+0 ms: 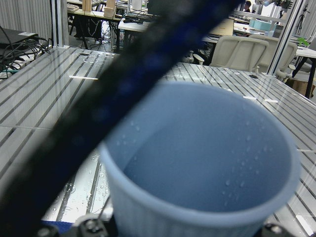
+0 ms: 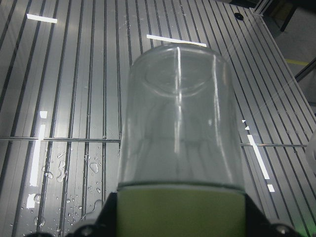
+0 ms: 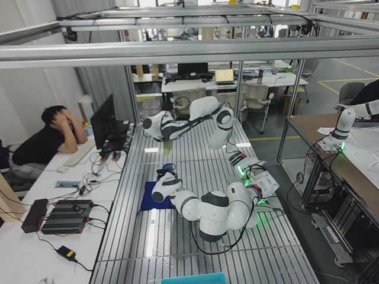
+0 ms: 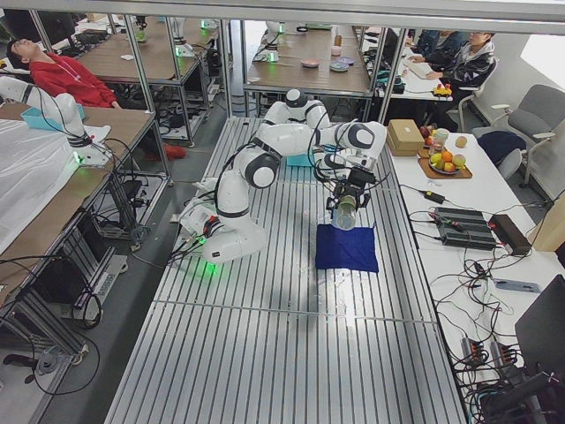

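In the left wrist view a pale blue cup (image 1: 207,163), wet inside, fills the foreground in my left gripper, which is shut on it; a blurred dark bar crosses the upper left. In the right wrist view a clear glass (image 2: 180,118) with a green lower band is in my right gripper, shut on it. In the camera right view the glass appears above a dark blue cloth (image 4: 346,252) on the slatted metal table (image 4: 247,362); the two grippers overlap there.
A turquoise bin (image 3: 193,278) sits at the table's near end in the camera left view. Monitor, cables and power boxes (image 3: 65,219) line the side desk. The table has free slatted areas around the cloth, with water drops on it.
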